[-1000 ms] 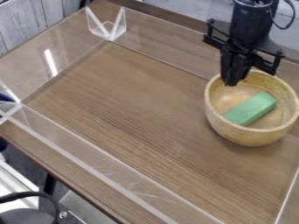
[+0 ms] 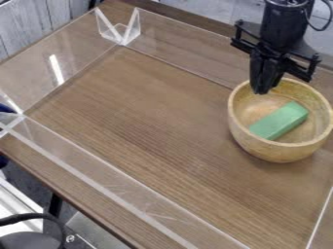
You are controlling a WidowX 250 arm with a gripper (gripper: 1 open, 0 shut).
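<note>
A black robot gripper [image 2: 264, 80] points down just over the back left part of a round wooden bowl [image 2: 260, 147] on the right side of the table. Its fingers are close together and look shut, with nothing visible between them. A green block [image 2: 279, 121] lies inside the bowl, toward the front right of the gripper.
The wooden tabletop [image 2: 130, 156] is clear across the middle and left. A small clear plastic piece [image 2: 119, 27] is at the back left. Transparent strips run along the table's left edge, and dark cables lie at the bottom left corner.
The gripper has shifted very slightly. The bowl and green block appear unmoved.
</note>
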